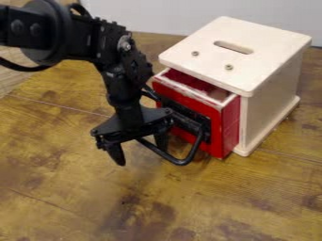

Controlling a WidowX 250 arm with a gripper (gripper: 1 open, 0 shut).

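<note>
A black robot arm reaches down from the upper left. Its gripper (116,143) hangs low over the wooden table, left of a cream wooden cabinet (269,89) with a slotted top. The fingers point down and stand open, with nothing visible between them. The cabinet has a red drawer (221,123) on its left side, partly pulled out, with a black panel on its front. A black handle loops out from the drawer front, partly hiding it.
The wooden table (75,193) is clear in the foreground and at the left. The cabinet takes up the upper right, with a narrow strip of table behind it.
</note>
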